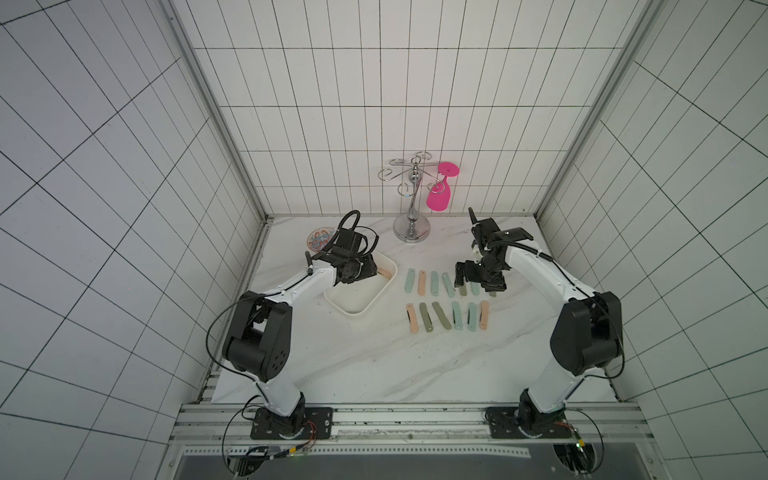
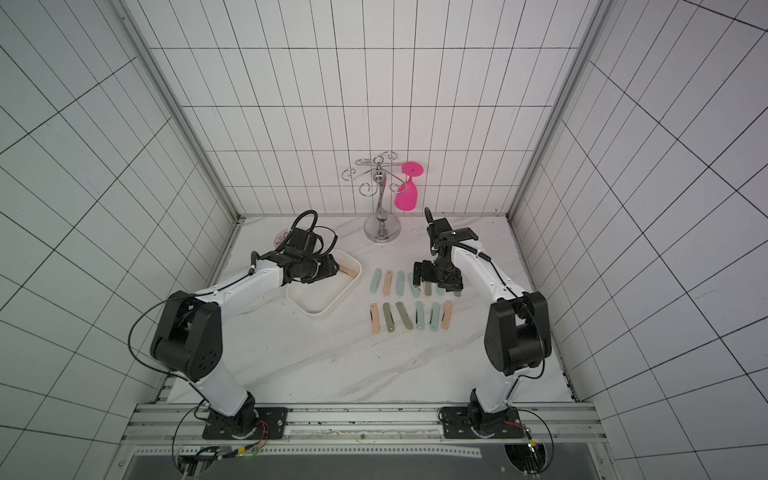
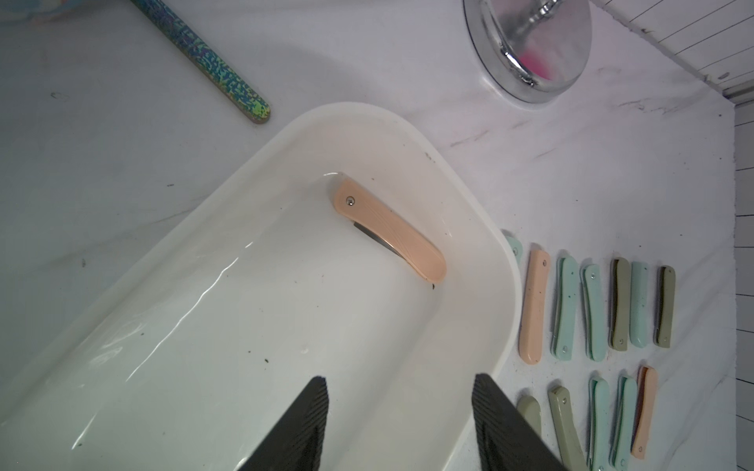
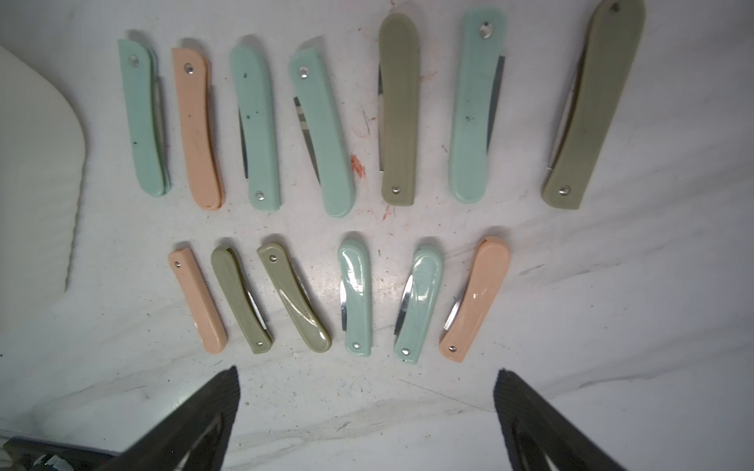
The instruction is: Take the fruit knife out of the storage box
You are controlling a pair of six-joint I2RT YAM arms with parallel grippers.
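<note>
A peach folding fruit knife (image 3: 388,227) lies at the far end inside the white storage box (image 3: 172,259), against its wall, a bit of blade showing. My left gripper is open over the box, short of the knife in the left wrist view, with nothing between its fingers. My right gripper hangs open and empty above two rows of mint, peach and olive folding knives (image 4: 399,110) on the table right of the box.
A chrome stand (image 1: 412,228) with a pink glass (image 1: 438,196) stands at the back. A colourful round item (image 1: 318,237) is behind the box, partly hidden. The front of the table is clear.
</note>
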